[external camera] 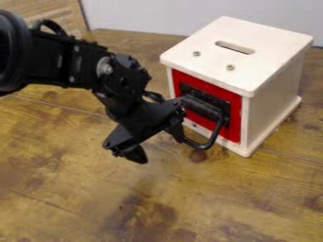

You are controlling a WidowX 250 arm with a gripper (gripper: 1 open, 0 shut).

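A white wooden box [271, 109] with a red front panel [186, 78] stands at the upper right, two small knobs and a slot on its top. Its front carries a black plate with a black bar handle [212, 138] that reaches down and forward. My black gripper [139, 144] is just left of that handle, low over the floor, its fingers pointing down and toward the lower right. Whether anything is between the fingers, or how far apart they are, is hard to tell against the dark body.
The wooden floor [151, 208] is clear in the foreground and to the left. A lighter wooden panel [57, 11] stands at the back left.
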